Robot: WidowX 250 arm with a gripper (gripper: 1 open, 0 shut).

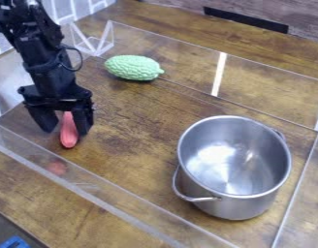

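The black gripper [61,116] is low over the wooden tabletop [136,136] at the left, around a long pink-red object [69,134] that lies between and below its fingers. Whether the fingers grip it cannot be told. A large steel pot [233,165] stands at the right.
A pale green bumpy vegetable-like object [133,68] lies at the back, right of the arm. Clear low walls border the area, with a white strip [219,76] at the back. The middle of the table is clear.
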